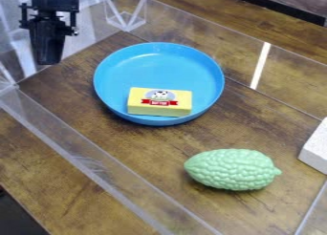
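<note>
My dark gripper point(49, 50) hangs at the upper left of the camera view, left of and above a blue round plate point(156, 65); whether its fingers are closed is hard to make out, and nothing is seen in it. A yellow box point(159, 100) with a cow picture and red label lies in the plate. A green bumpy melon-like object point(232, 169) lies on the wooden table, below and right of the plate.
A white block point(316, 146) stands at the right edge. Transparent walls surround the wooden work area point(128, 172). Bare wood is free left of the melon-like object and below the plate.
</note>
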